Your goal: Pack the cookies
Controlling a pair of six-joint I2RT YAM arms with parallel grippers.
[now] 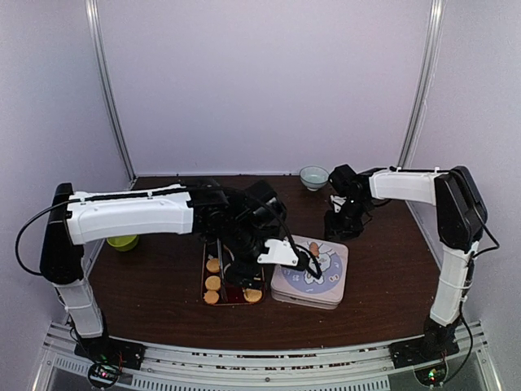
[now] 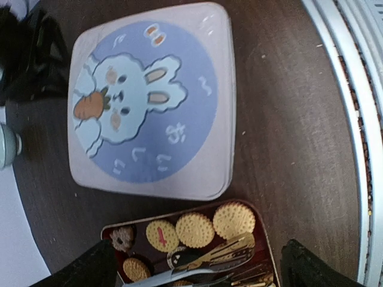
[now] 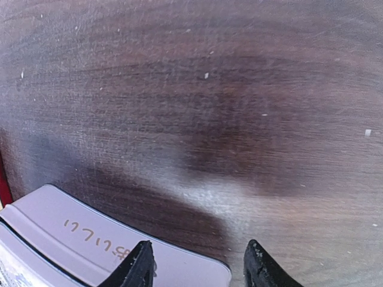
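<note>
A square tin with a bunny lid (image 1: 317,277) lies right of a red tray (image 2: 264,251) holding cookies (image 2: 194,229) and metal utensils, including tongs. My left gripper (image 1: 244,269) is over the tray, its fingers open in the left wrist view, nothing between them. My right gripper (image 1: 334,224) hovers at the back edge of the tin; its fingers (image 3: 134,266) stand apart in the right wrist view, with the tin's side below the left one and nothing held.
A pale bowl (image 1: 314,177) stands at the back, a green bowl (image 1: 122,242) at the left. Bare table is free right of the tin and along the front.
</note>
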